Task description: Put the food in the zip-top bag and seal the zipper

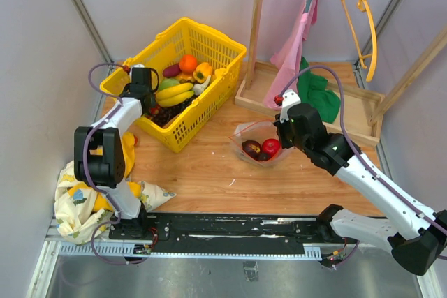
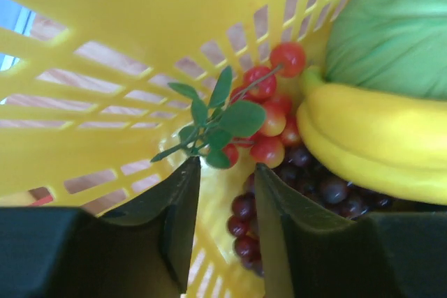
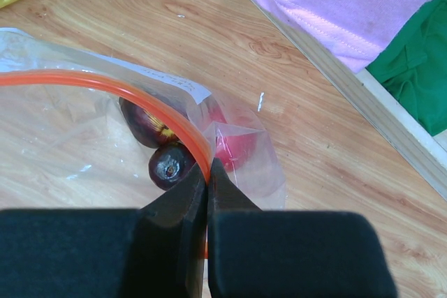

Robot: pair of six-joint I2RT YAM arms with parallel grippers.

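Note:
In the yellow basket (image 1: pixel 178 137) lie bananas (image 2: pixel 377 137), a green cabbage (image 2: pixel 391 26), cherry tomatoes (image 2: pixel 286 57), dark grapes (image 2: pixel 244 207) and a leafy sprig (image 2: pixel 241 116). My left gripper hangs over the basket's left part, fingers apart, nothing visible between them. The zip bag (image 1: pixel 244 134) on the table holds a red tomato (image 1: pixel 271 147) and dark produce (image 3: pixel 171 165). My right gripper is shut on the bag's orange-edged rim.
A wooden rack (image 1: pixel 251 95) with pink cloth (image 1: pixel 286 61) and green cloth (image 1: pixel 314 95) stands behind the bag. Bunched cloths (image 1: pixel 84 207) lie at front left. Table space between basket and front edge is bare.

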